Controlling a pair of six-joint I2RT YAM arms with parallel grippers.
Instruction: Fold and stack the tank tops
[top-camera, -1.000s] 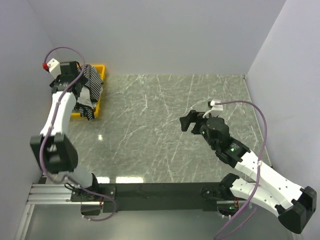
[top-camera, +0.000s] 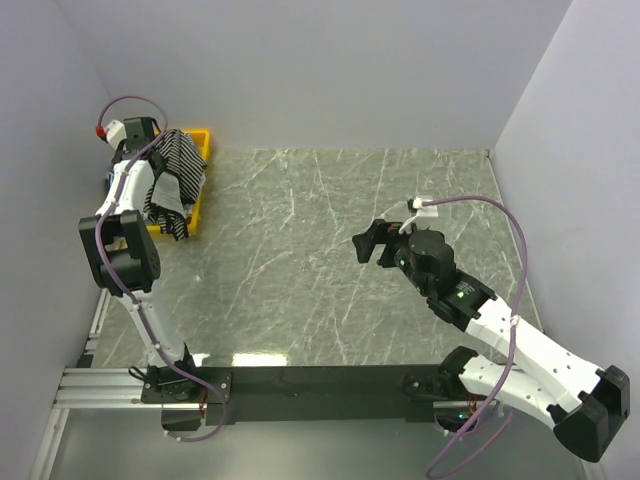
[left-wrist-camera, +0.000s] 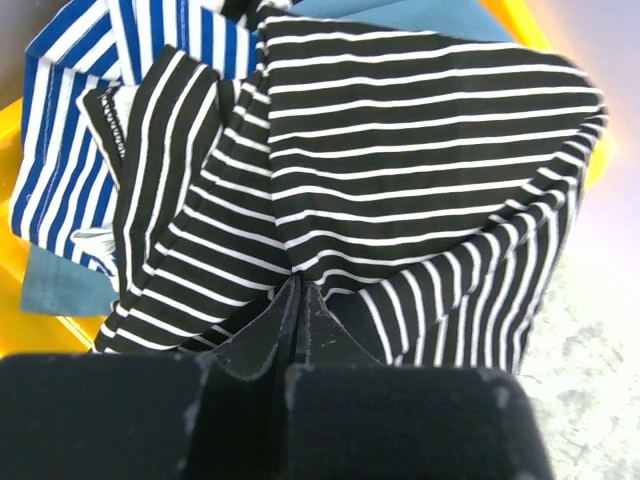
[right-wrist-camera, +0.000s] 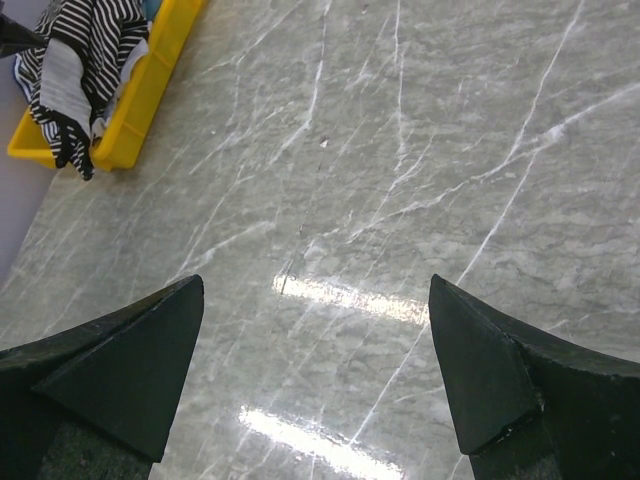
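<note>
A black-and-white striped tank top (left-wrist-camera: 400, 160) lies bunched over the other clothes in the yellow bin (top-camera: 204, 147) at the back left. My left gripper is down in the bin, shut, its tips against a crease of that striped cloth; whether any fabric is pinched between them is hidden. Beside it are a blue-and-white striped garment (left-wrist-camera: 65, 150) and plain blue-grey cloth (left-wrist-camera: 60, 285). In the top view, part of the black-striped top (top-camera: 180, 158) hangs over the bin's front edge. Over the right part of the table my right gripper (top-camera: 372, 250) is open and empty.
The grey marble table (top-camera: 290, 240) is bare between the bin and my right arm. Walls rise close behind and to the left of the bin. Purple cables (top-camera: 520, 290) run along both arms.
The right arm has shifted slightly left.
</note>
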